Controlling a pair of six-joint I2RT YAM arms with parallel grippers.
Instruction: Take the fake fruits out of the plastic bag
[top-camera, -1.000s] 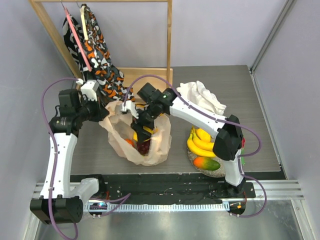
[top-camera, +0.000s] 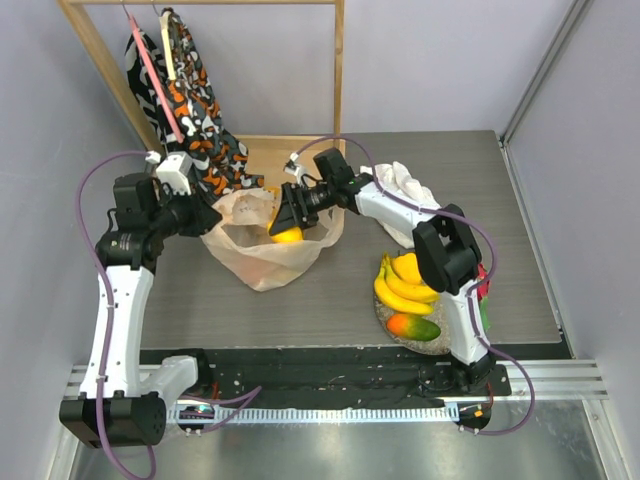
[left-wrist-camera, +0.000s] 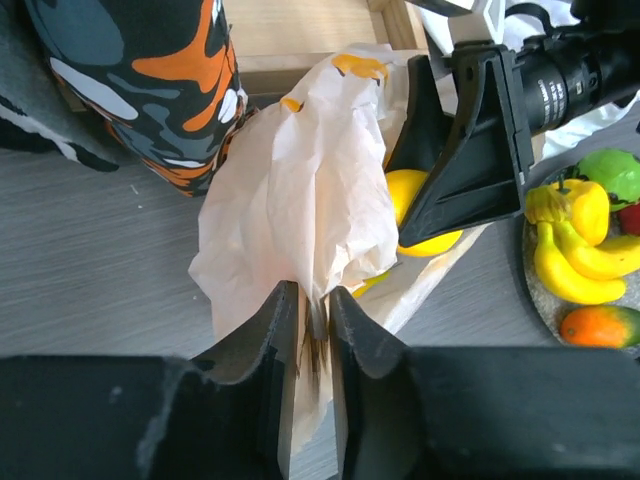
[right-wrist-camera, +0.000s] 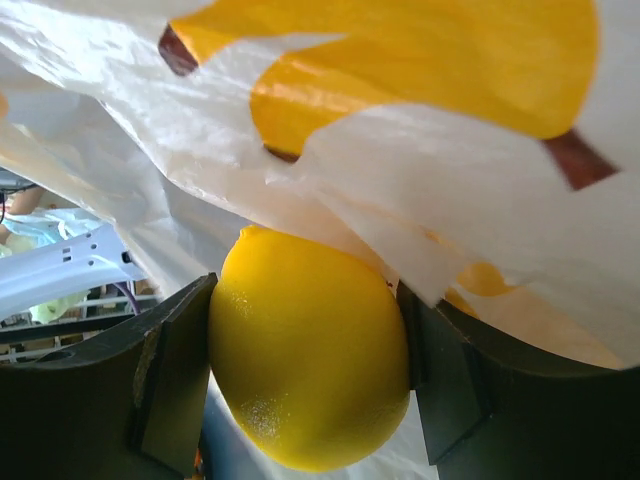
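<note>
The pale plastic bag (top-camera: 265, 265) stands open on the table's left half. At its left rim my left gripper has gathered bag plastic between its fingers. My right gripper (top-camera: 283, 225) is shut on a yellow lemon (right-wrist-camera: 308, 350), one finger on each side of it. In the top view that lemon (top-camera: 289, 236) shows at the bag's mouth, partly behind the fingers. Printed bag plastic lies close above and around it in the right wrist view. The bag's other contents are mostly hidden; a yellow-green bit (left-wrist-camera: 372, 284) peeks out below the lemon.
On the right a round plate (top-camera: 384, 318) carries bananas (top-camera: 402, 290), a mango (top-camera: 412, 327) and other fruit. A white cloth (top-camera: 405, 190) lies behind it. Patterned clothes (top-camera: 200, 110) hang from a wooden rack at the back left. Table between bag and plate is clear.
My right gripper was down in the bag, and is now at the bag's mouth with the lemon. The bag's walls have shifted, covering the grapes. My left arm barely moved.
</note>
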